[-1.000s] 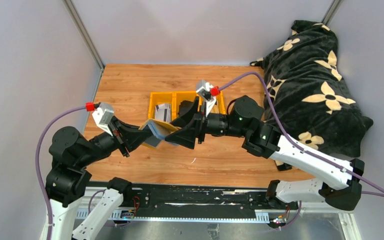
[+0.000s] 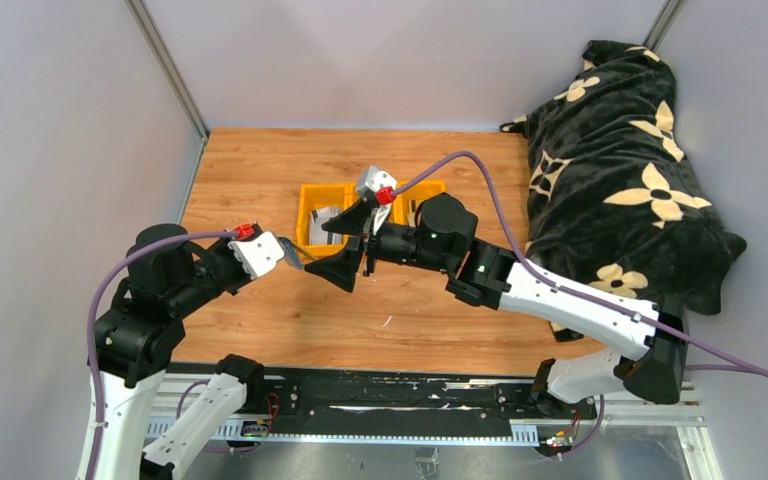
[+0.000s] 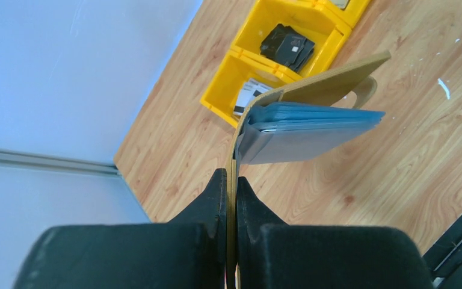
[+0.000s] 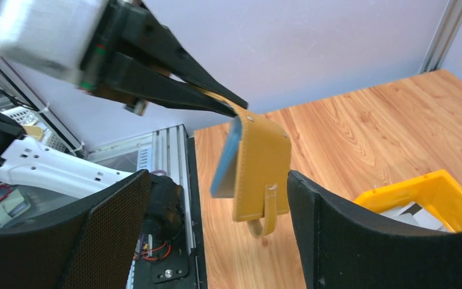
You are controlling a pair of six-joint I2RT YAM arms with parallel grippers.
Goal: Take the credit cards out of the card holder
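The card holder has a tan cover [image 4: 263,162] and a stack of clear bluish sleeves [image 3: 313,123]. My left gripper is shut on one edge of its cover, and the holder hangs above the table with its sleeves stacked together. I cannot make out whether cards sit in the sleeves. To the right of the holder in the top view is my right gripper [image 2: 326,248]. Its black fingers [image 4: 111,223] are spread wide, with the holder in front of them and apart from them in the right wrist view.
Yellow bins [image 3: 213,99] stand on the wooden table behind the holder. One contains white cards [image 3: 252,91], another black cards [image 3: 287,47]. A dark flowered cushion [image 2: 620,180] fills the right side. The front of the table is mostly bare.
My left gripper has turned, and the holder, earlier spread toward the right gripper, now shows narrower from above. The right arm swung left.
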